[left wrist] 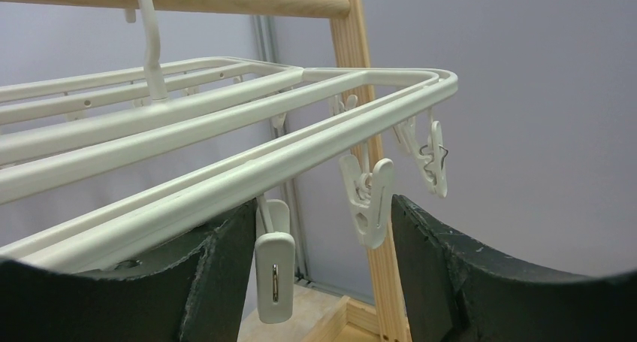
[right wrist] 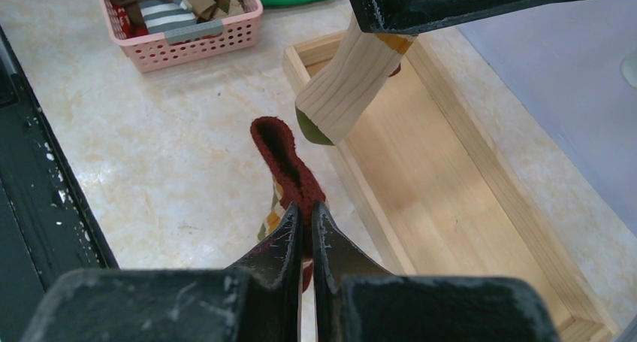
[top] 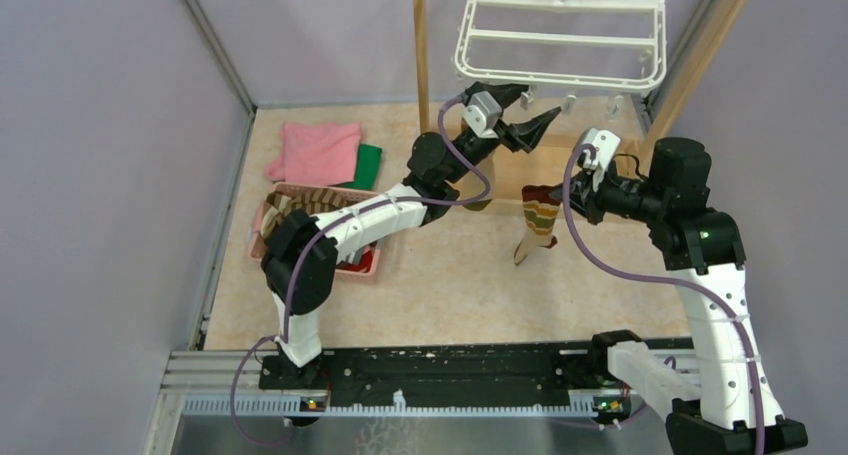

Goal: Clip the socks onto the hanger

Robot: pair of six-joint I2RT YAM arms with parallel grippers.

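Observation:
A white hanger (top: 560, 79) with clips fills the upper right of the top view. In the left wrist view, one clip (left wrist: 275, 274) hangs between the fingers of my left gripper, which is open and not gripping it; a second clip (left wrist: 368, 199) hangs farther back. My right gripper is shut on the dark red cuff of a striped sock (top: 540, 220), which dangles below the hanger. Another beige sock (right wrist: 353, 86) with a green tip hangs beyond, partly covered by my left arm; what holds its top is hidden.
Several socks lie in a pink basket (right wrist: 188, 49) on the left of the table. Behind it are a pink cloth (top: 315, 153) and a green cloth (top: 365, 165). The hanger's wooden stand (top: 421, 55) rises at the back, its base on the table. Clear table lies in front.

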